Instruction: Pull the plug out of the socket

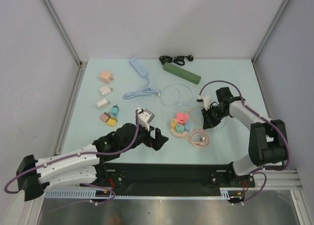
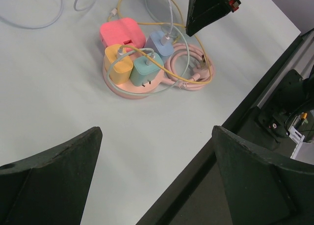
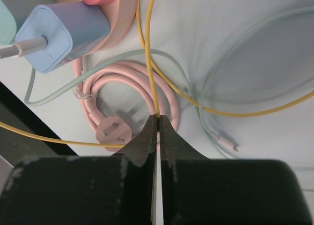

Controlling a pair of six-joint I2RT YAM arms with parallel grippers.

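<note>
A pink round power strip (image 2: 127, 90) holds red, yellow, blue (image 3: 73, 29) and teal (image 2: 142, 70) adapters, several with cables attached. Its pink cord (image 3: 169, 100) lies coiled beside it. My right gripper is shut just over the coil and right of the strip; a yellow cable (image 3: 152, 63) runs to its fingertips, though whether it is pinched is unclear. My left gripper stands open over the bare table left of the strip, nothing between its fingers.
A blue extension strip (image 1: 138, 66), black cable (image 1: 172, 60) and green bar (image 1: 181, 74) lie at the back. Loose adapters (image 1: 106, 77) sit at the left. The table's front edge (image 2: 186, 178) is near my left gripper.
</note>
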